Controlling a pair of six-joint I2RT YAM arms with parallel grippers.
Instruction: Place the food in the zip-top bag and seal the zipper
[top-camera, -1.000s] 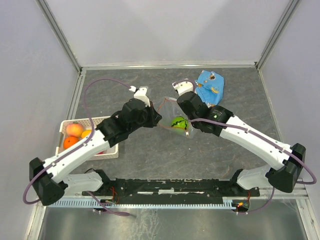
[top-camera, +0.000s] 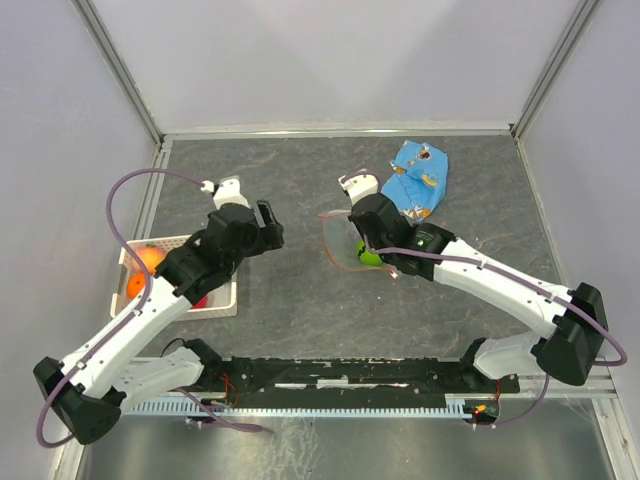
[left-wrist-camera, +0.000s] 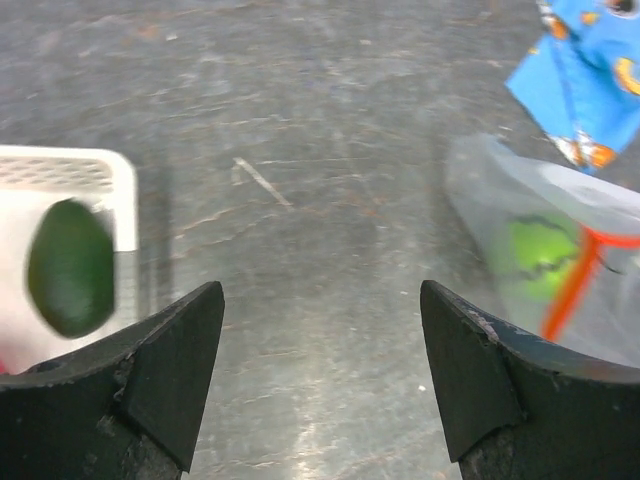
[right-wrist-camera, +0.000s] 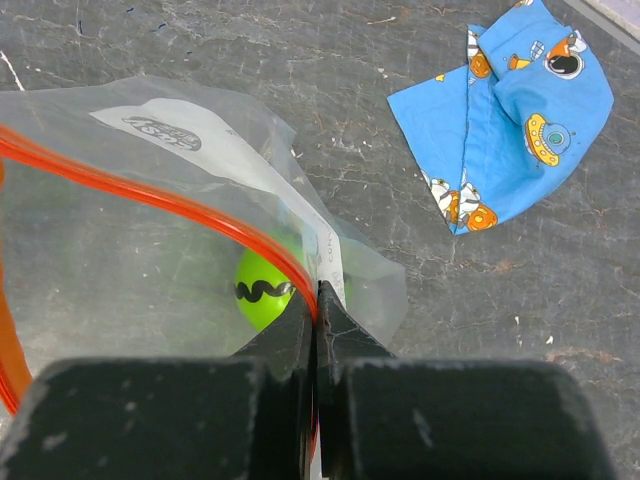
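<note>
The zip bag (top-camera: 338, 242) with a red-orange zipper lies open in the middle, a green ball (right-wrist-camera: 258, 290) with a black squiggle inside it. My right gripper is shut on the bag's zipper edge. My left gripper is open above bare table, left of the bag and near the food basket (top-camera: 228, 298). A dark green food item (left-wrist-camera: 72, 268) sits in that basket, along with orange fruit (top-camera: 137, 285) and other pieces.
A blue patterned cloth (top-camera: 415, 180) lies behind the bag at the right. The table is clear between basket and bag and at the back left. White walls bound both sides.
My left gripper has opened and moved left, away from the bag toward the basket. The right gripper has shifted slightly left, still at the bag.
</note>
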